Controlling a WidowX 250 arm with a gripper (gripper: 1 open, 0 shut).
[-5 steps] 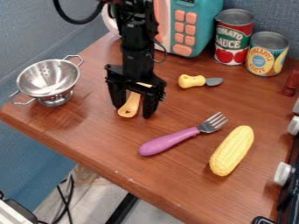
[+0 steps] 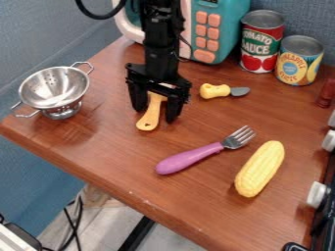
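Note:
My black gripper (image 2: 159, 101) hangs low over the table, its fingers spread either side of a yellow-handled utensil that lies with its handle pointing toward the front. Whether the fingers touch the utensil, I cannot tell. A pink-handled fork (image 2: 191, 157) and a yellow corn cob (image 2: 260, 169) lie to the front right. A small yellow-handled utensil (image 2: 218, 91) lies behind, to the right of the gripper.
A steel colander (image 2: 54, 91) sits at the left edge of the wooden table (image 2: 144, 186). A teal toy microwave (image 2: 210, 29), two cans (image 2: 262, 44) and a red bottle (image 2: 327, 94) stand at the back. A black appliance borders the right.
The gripper has shifted slightly over the utensil, and its fingers' posture looks a little different. The utensil between the fingers has shifted slightly to the right; the other objects on the table look unmoved.

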